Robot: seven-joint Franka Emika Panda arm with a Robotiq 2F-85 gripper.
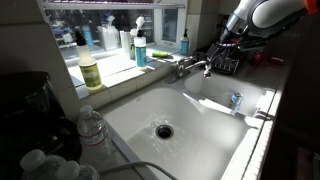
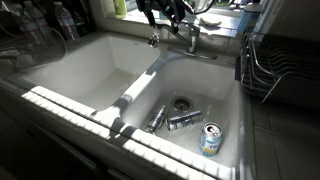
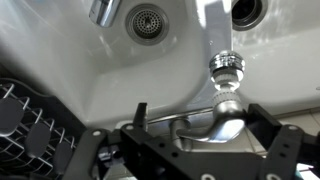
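Note:
A chrome faucet with a ribbed spray head (image 3: 227, 68) reaches over the divider between the two sink basins. Its head also shows as a small bright tip (image 1: 208, 72) in exterior view 1 and over the divider (image 2: 154, 41) in exterior view 2. My gripper is open behind the spout, its fingers wide apart. The faucet's rounded neck (image 3: 226, 125) appears between them, close to the right-hand finger (image 3: 262, 122); whether they touch I cannot tell. Nothing is clamped in the fingers.
Cans lie in one basin, with a blue-and-white can (image 2: 211, 139) standing among them. The other basin (image 1: 185, 125) is empty. A wire dish rack (image 2: 277, 68) stands beside the sink. Bottles, including a yellow one (image 1: 88, 68), line the sill; water bottles (image 1: 92, 128) crowd the near counter.

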